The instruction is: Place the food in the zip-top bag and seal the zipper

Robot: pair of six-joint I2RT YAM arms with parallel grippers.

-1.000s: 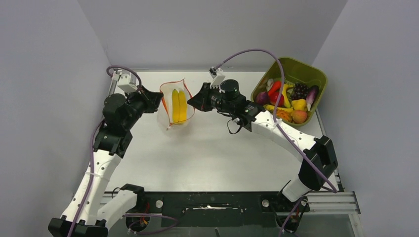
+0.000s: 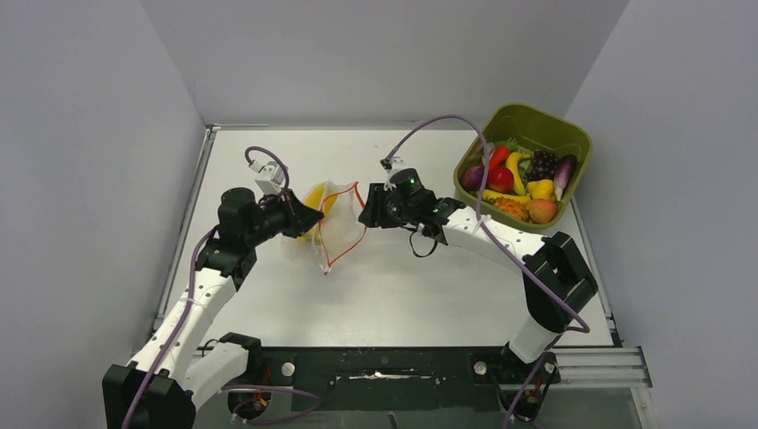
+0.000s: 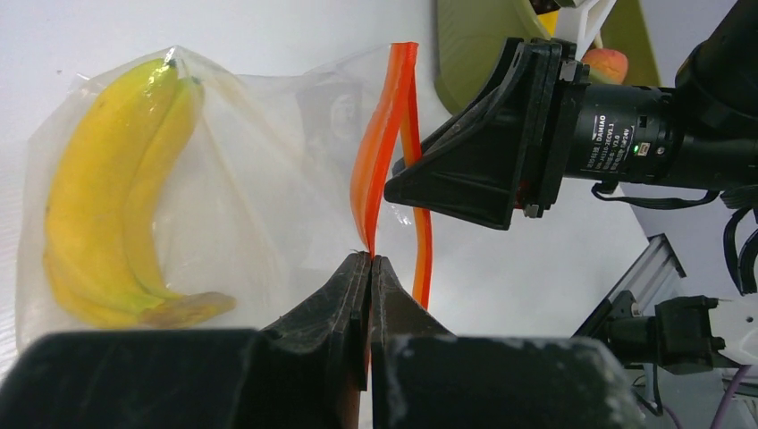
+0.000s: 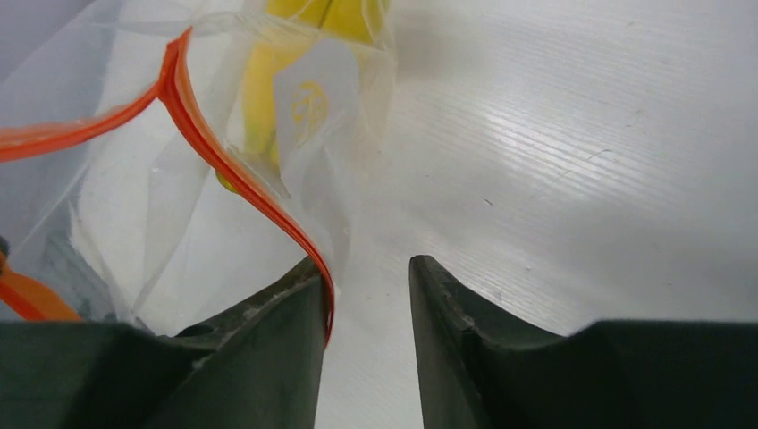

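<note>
A clear zip top bag with an orange-red zipper rim hangs between my grippers, its mouth spread apart. Yellow bananas lie inside, at the end away from the mouth. My left gripper is shut on the zipper edge, which runs down between its fingertips. In the right wrist view my right gripper stands part open with a clear gap. The orange edge touches or lies just against its left-hand finger, while the other finger is free of the bag.
A green basket full of mixed fruit and vegetables stands at the back right of the white table. Open table lies in front of the bag.
Both grippers and the bag have come toward the front of the table, the left one also rightward. The bag has tilted over from upright, and the right gripper's fingers have parted.
</note>
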